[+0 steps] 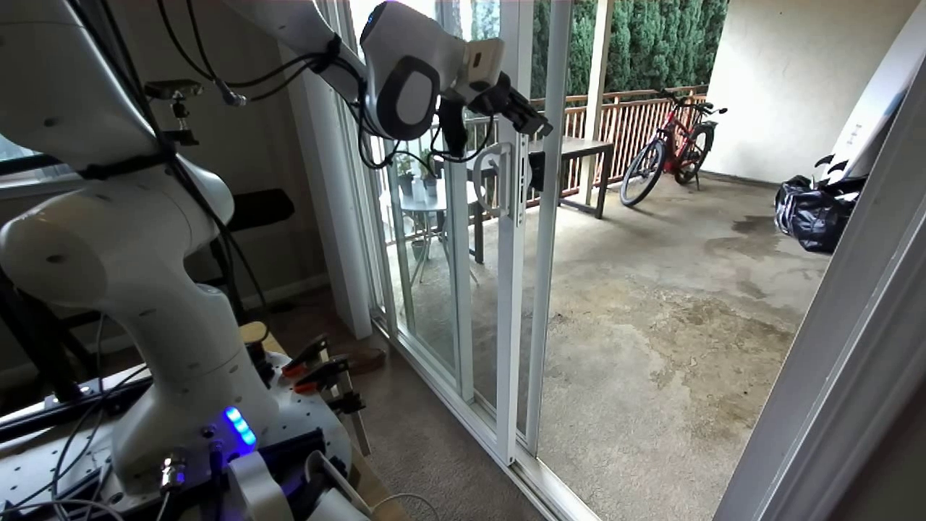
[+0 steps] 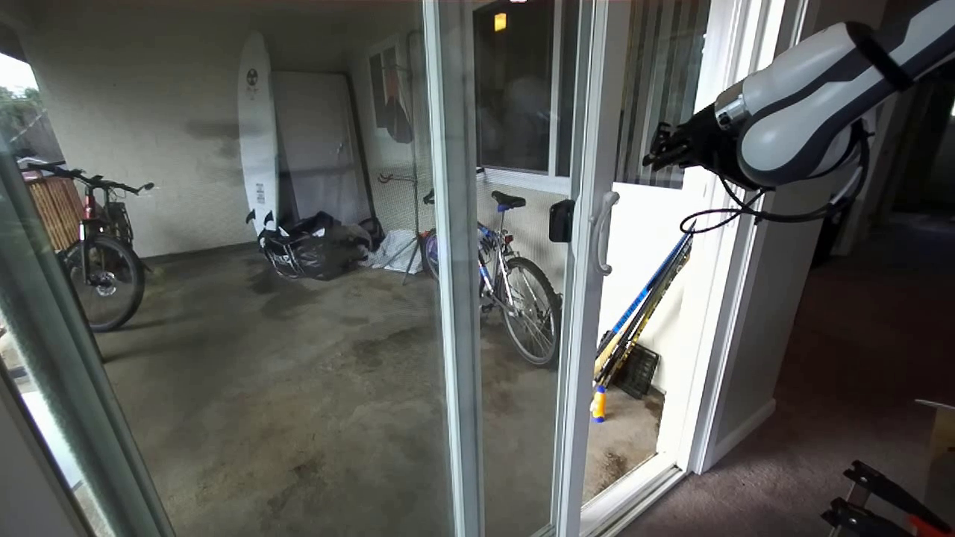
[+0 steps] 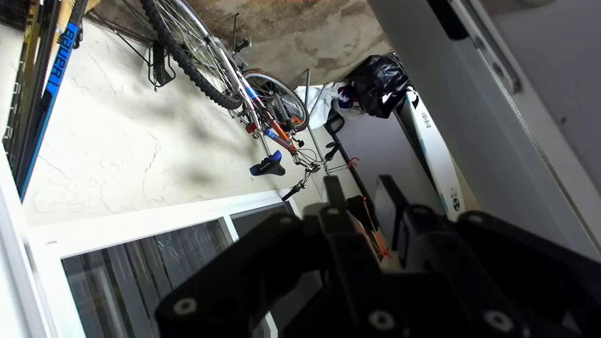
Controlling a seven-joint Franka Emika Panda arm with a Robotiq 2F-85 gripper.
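My gripper is at the upper middle of exterior view 1, level with the sliding glass door's leading edge and higher than its white handle. In exterior view 2 the gripper appears right of the handle, in front of the doorway gap, apart from the handle. From the wrist, two dark fingertips stand apart with nothing between them. The door edge slants along the right of that view. The gripper is open.
The doorway gives onto a patio floor. Outside are a red bicycle, a black bag and a second bicycle. Hockey sticks lean inside the opening near the door frame.
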